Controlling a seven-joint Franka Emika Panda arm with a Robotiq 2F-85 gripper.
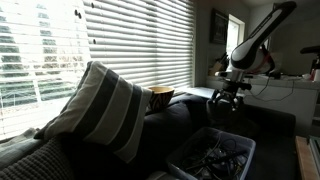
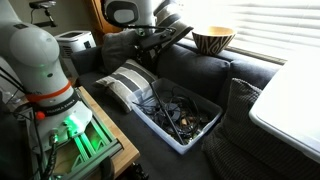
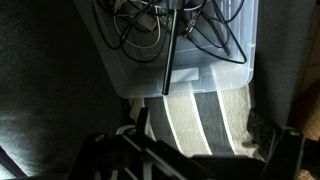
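My gripper stands open, its dark fingers set apart at the bottom of the wrist view, with striped fabric showing beyond the gap and nothing seen held. In exterior view 1 the gripper hangs above the sofa, behind the bin. A clear plastic bin holds a tangle of black cables; a dark rod reaches over its edge in the wrist view. Beside the bin lies a striped grey and white fabric piece, also below the gripper in the wrist view.
A striped pillow leans at the left in exterior view 1. A patterned bowl sits by the window blinds. A knitted dark cushion and a white surface lie to the bin's right. A wooden table edge borders the arm's base.
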